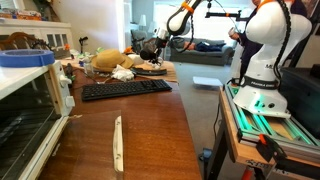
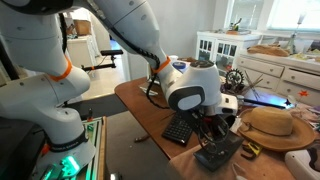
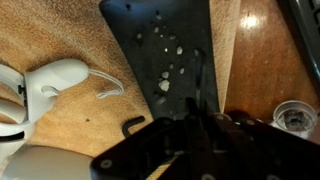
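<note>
A black tray-like slab (image 3: 165, 55) with several small pale bits on it lies on a tan cloth (image 3: 75, 30) in the wrist view. In exterior view 2 the same black slab (image 2: 218, 152) is on the cloth below the arm. Over the slab's lower end, my gripper is shut on a thin dark object (image 3: 198, 80) that sticks out over the slab. What this object is cannot be made out, and its held end is hidden by the dark fingers.
A white device with a cable (image 3: 55, 85) lies left of the slab. A clear glass (image 3: 295, 115) stands on the wood at right. The black keyboard (image 1: 125, 90) and a tan hat (image 2: 278, 127) are close by. A wooden table (image 1: 160, 140) with a long pale strip on it spans the near side.
</note>
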